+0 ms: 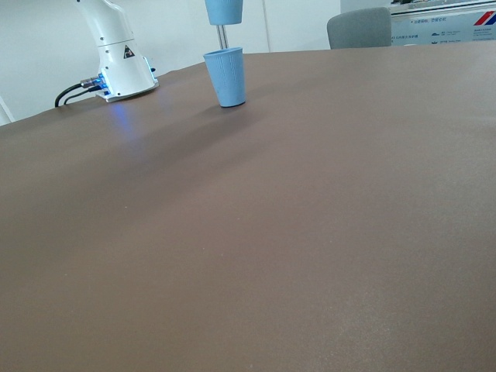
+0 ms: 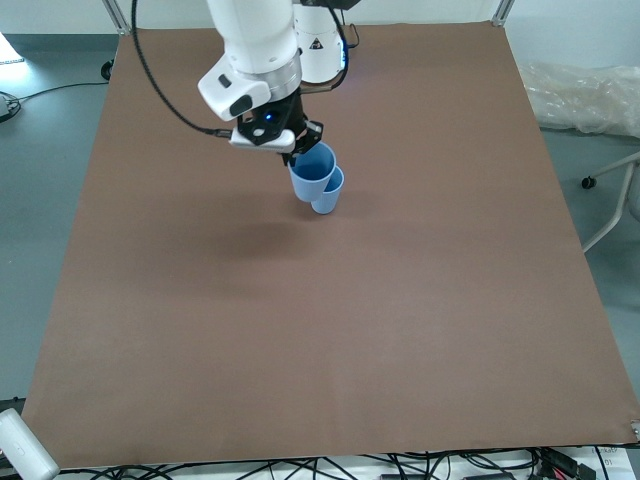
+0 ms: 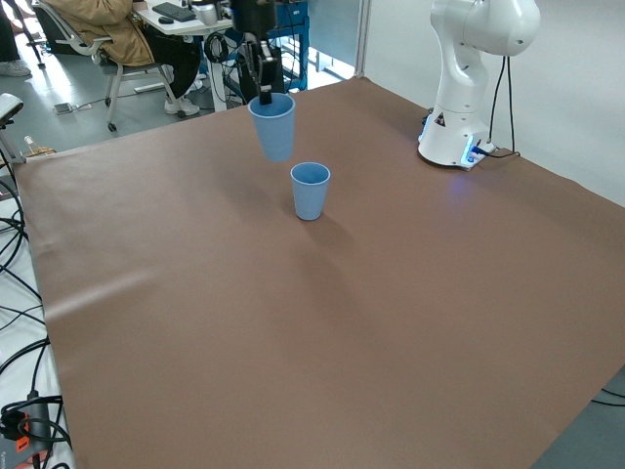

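Note:
My gripper is shut on a light blue cup, holding it in the air. In the right view the held cup hangs from the gripper behind and left of a second, smaller-looking blue cup standing upright on the brown table. In the left view the held cup partly covers the standing cup. In the top view the held cup is above the standing cup, cut by the top edge.
The brown table is otherwise clear. A white robot arm base stands at its edge. Cables run along one side, and a person sits at a desk beyond the table.

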